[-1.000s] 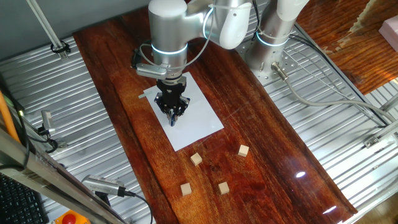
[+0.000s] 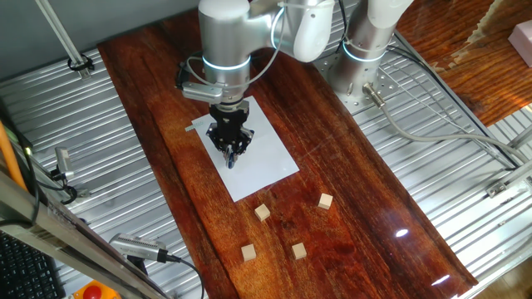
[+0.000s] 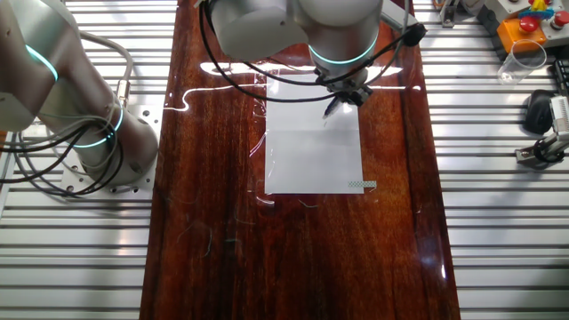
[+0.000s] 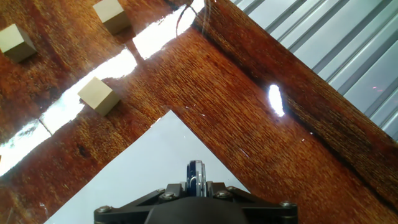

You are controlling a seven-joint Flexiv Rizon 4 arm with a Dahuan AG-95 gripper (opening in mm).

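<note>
Over the white sheet of paper (image 2: pixel 262 158) on the brown wooden table, my gripper (image 2: pixel 230 149) points downward. It is shut on a slim dark pen (image 4: pixel 196 174) with a clear, shiny part, which sticks out between the fingers in the wrist view. From the other side, the pen (image 3: pixel 332 108) shows as a short dark slanted shape above the paper (image 3: pixel 311 156). Whether its tip touches the sheet cannot be told. No clear drawn line shows on the paper.
Several small wooden cubes lie past one end of the paper, the nearest cube (image 2: pixel 263 212) close to its corner. A patterned strip (image 3: pixel 362 184) sits at another paper corner. Slatted metal surfaces (image 3: pixel 498 222) flank the table, where much bare wood shows.
</note>
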